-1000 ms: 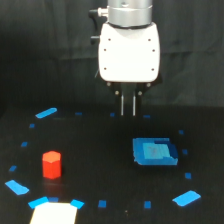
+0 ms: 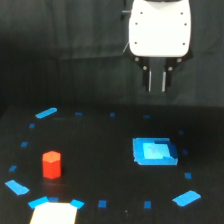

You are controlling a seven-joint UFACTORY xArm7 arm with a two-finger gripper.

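Note:
High above the dark table my gripper point(image 2: 157, 90) points straight down. Its two thin fingers stand apart with empty space between them, so it is open. Almost directly beneath it, well below the fingertips, lies a square blue tray point(image 2: 137, 154) with a pale patch inside. At the left of the camera view a red block point(image 2: 52, 165) rests on the table, far from the gripper and touching nothing else.
Blue tape strips point(image 2: 46, 113) and small blue squares mark the black table point(image 2: 105, 170). A bright white-topped object point(image 2: 52, 213) sits at the bottom left edge. Dark curtain hangs behind. Between the red block and the tray the surface is free of objects.
My gripper has moved up and to the right in the view. The red block and the blue tray keep their places, and the tray's inside looks lighter now.

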